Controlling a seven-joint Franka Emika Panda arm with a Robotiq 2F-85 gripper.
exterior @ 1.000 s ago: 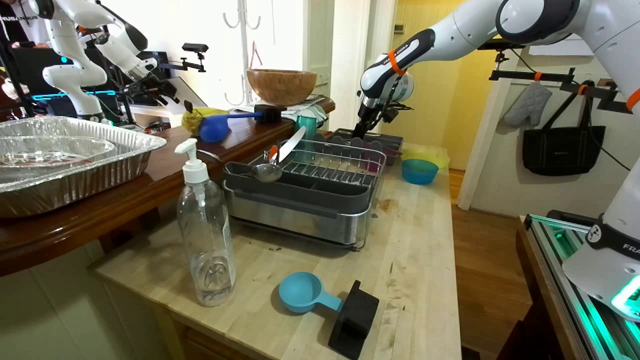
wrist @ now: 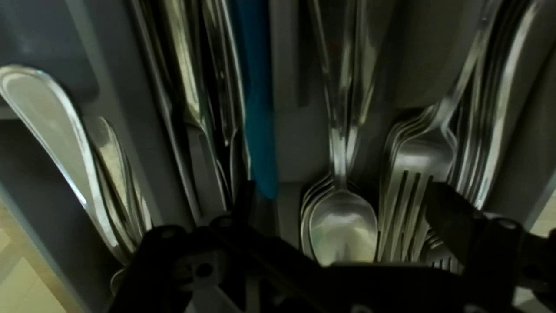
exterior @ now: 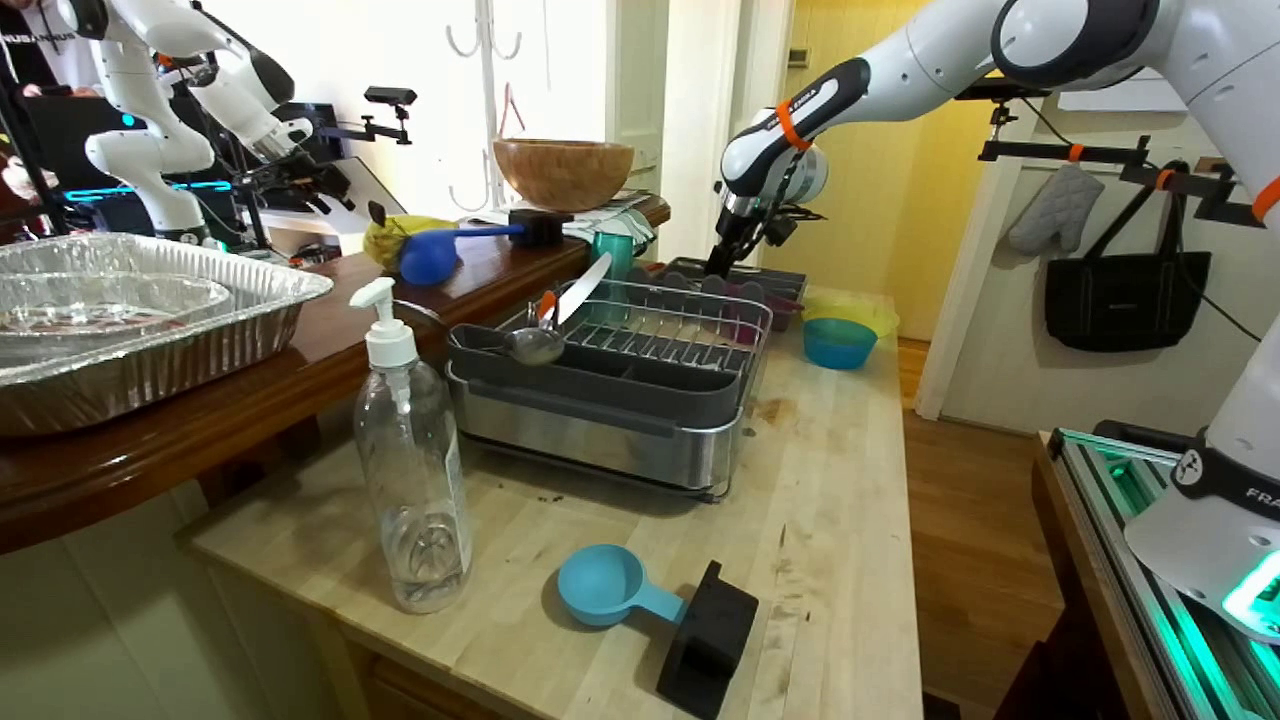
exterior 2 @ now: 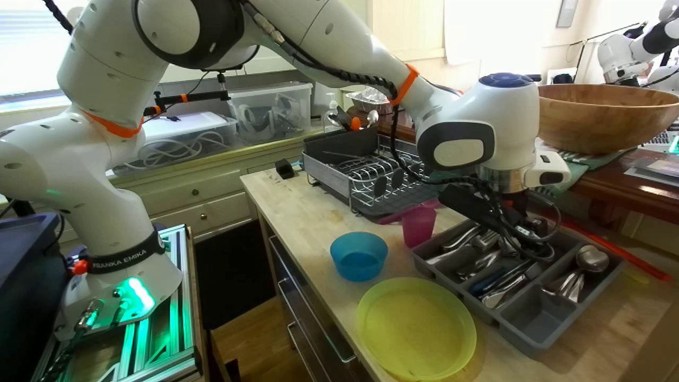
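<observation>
My gripper is open low over the grey cutlery tray [exterior 2: 538, 340], its dark fingers spread apart in the wrist view. Between them, beneath, lie a stack of spoons [wrist: 342, 227] and the tines of several nested forks [wrist: 425, 154]. The right finger overlaps the forks; whether it touches them I cannot tell. Near the left finger runs a blue handle [wrist: 260, 104] in the compartment with knives. In exterior view 2 the arm's wrist and cables hide much of the gripper above the tray's far side.
A yellow plate [exterior 2: 417, 328], a blue bowl [exterior 2: 359, 255] and a pink cup [exterior 2: 418, 225] stand beside the tray. The dish rack [exterior: 600, 414] is behind them. A pump bottle [exterior: 414, 492] and a light-blue scoop [exterior: 603, 584] occupy the counter's other end. Bare wood lies along the counter's edge.
</observation>
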